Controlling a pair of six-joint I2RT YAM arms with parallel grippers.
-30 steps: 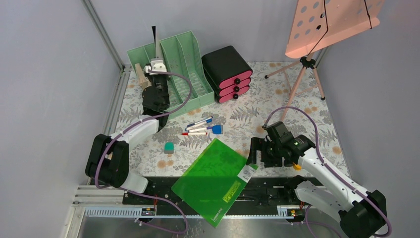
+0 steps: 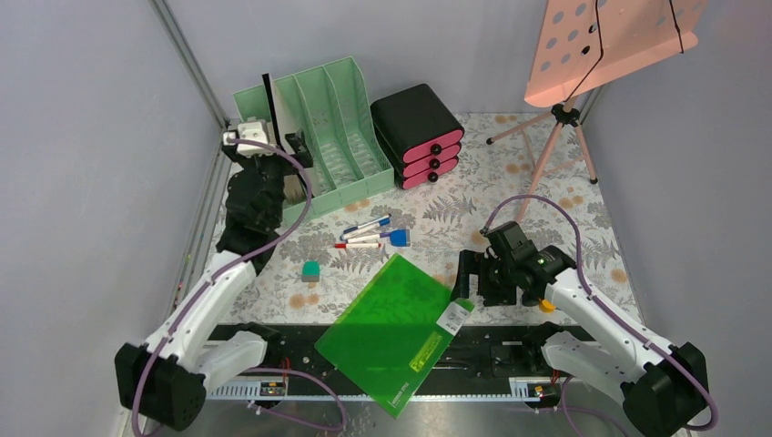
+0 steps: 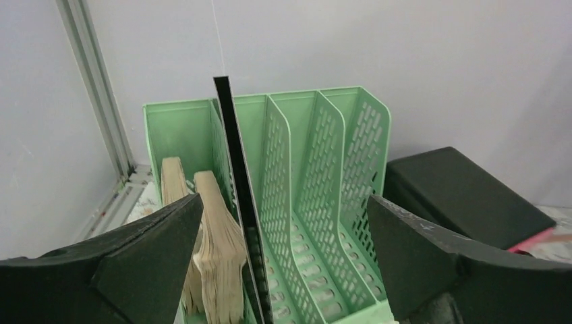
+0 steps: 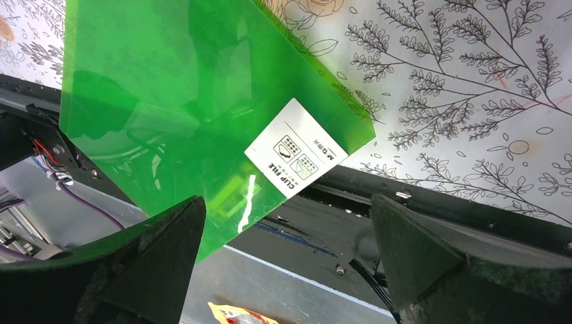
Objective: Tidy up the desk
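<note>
A green file rack (image 2: pixel 350 187) with several slots stands at the back left. Leaning in one of its left slots is a thin black-edged folder (image 3: pixel 243 175), and paper-coloured books (image 3: pixel 219 243) fill the slots left of it. My left gripper is open in front of the rack, its fingers apart on either side of the folder and books. A green clip file (image 2: pixel 391 328) with a white label lies flat, overhanging the desk's front edge. Above its labelled corner, my right gripper is open, with nothing held.
Several markers (image 2: pixel 364 232) and a blue brush (image 2: pixel 399 238) lie mid-desk, near a teal-grey eraser (image 2: pixel 310 271). A black and pink drawer unit (image 2: pixel 414 132) stands right of the rack. A pink stand (image 2: pixel 555 137) occupies the back right. The centre-right tabletop is clear.
The left arm has swung left and back from the rack's slots, and the black-edged folder now leans left, standing free in the rack. My right arm is nearly unmoved.
</note>
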